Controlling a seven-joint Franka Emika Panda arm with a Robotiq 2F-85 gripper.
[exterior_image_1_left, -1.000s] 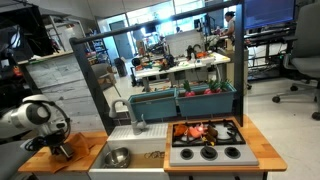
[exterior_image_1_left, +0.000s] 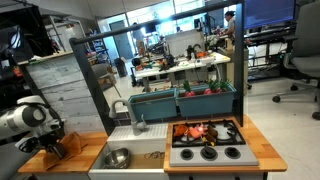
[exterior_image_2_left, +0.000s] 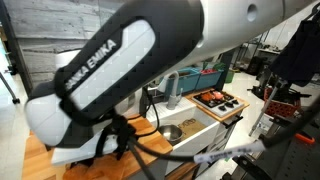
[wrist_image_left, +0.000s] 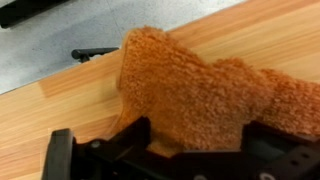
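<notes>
An orange-brown cloth (wrist_image_left: 200, 85) lies bunched on the wooden counter, filling much of the wrist view. My gripper is down at the cloth with its fingers apart, the fabric spreading beneath and between them. In exterior view 1 the gripper (exterior_image_1_left: 52, 148) is at the far left, over the crumpled cloth (exterior_image_1_left: 70, 148). The arm hides most of the gripper in exterior view 2, where part of the cloth (exterior_image_2_left: 90, 170) shows below it. How firmly the fingertips touch the fabric is unclear.
Right of the cloth is a sink with a metal bowl (exterior_image_1_left: 117, 158) and a faucet (exterior_image_1_left: 137, 118). Farther right stands a stove (exterior_image_1_left: 210, 150) with colourful items on top. Blue bins (exterior_image_1_left: 153, 106) line the back. Bare wood (wrist_image_left: 60, 110) surrounds the cloth.
About a second ago my gripper was slightly farther right.
</notes>
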